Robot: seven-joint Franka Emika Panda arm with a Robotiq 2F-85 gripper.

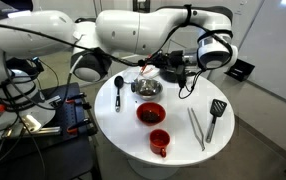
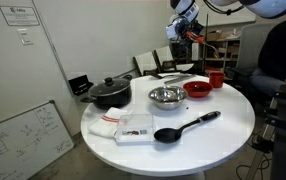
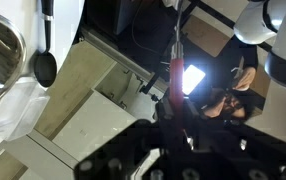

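Observation:
A slim red-handled utensil (image 3: 176, 88) with a thin metal shaft extends from my gripper in the wrist view. My gripper is shut on it near the view's lower middle; the exact contact is dark. In the second exterior view, the arm's end is high above the far side of the round white table (image 2: 218, 127), with an orange-red piece (image 2: 219, 43) beside it. The first exterior view shows the arm stretched over the back of the table, and its fingers are hard to make out there.
On the table are a metal bowl (image 2: 167, 97), red bowl (image 2: 197, 90), red mug (image 1: 159, 142), black spoon (image 2: 187, 127), lidded black pot (image 2: 110, 92), clear container (image 2: 136, 126), tongs (image 1: 196, 128) and black spatula (image 1: 216, 116). The front of the table has bare room.

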